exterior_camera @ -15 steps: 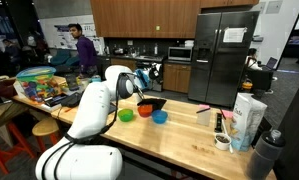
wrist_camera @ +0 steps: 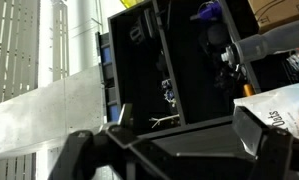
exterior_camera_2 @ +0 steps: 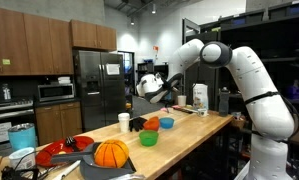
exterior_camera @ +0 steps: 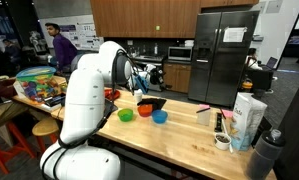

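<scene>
Above the far part of the table, my gripper (exterior_camera: 157, 80) hangs clear of the tabletop. In the wrist view its dark fingers (wrist_camera: 87, 152) stand wide apart, and nothing shows between them. Below it in exterior view 1 are a black flat item (exterior_camera: 152, 103), a green bowl (exterior_camera: 126, 115), a red-orange bowl (exterior_camera: 145, 110) and a blue bowl (exterior_camera: 160, 117). A white cup (exterior_camera_2: 124, 121) stands near the black item in exterior view 2. No bowl shows in the wrist view.
An orange ball-like item (exterior_camera_2: 112, 154) and a red pan (exterior_camera_2: 69, 148) occupy one end. Toward the other stand a white bag (exterior_camera: 247, 118) and dark canister (exterior_camera: 265, 155). The tabletop (exterior_camera: 189, 145) between is mostly bare. Dark open bins (wrist_camera: 204, 60) fill the wrist view's middle.
The arm has risen, its elbow now higher than about a second ago. The bowls and the black item look unmoved.
</scene>
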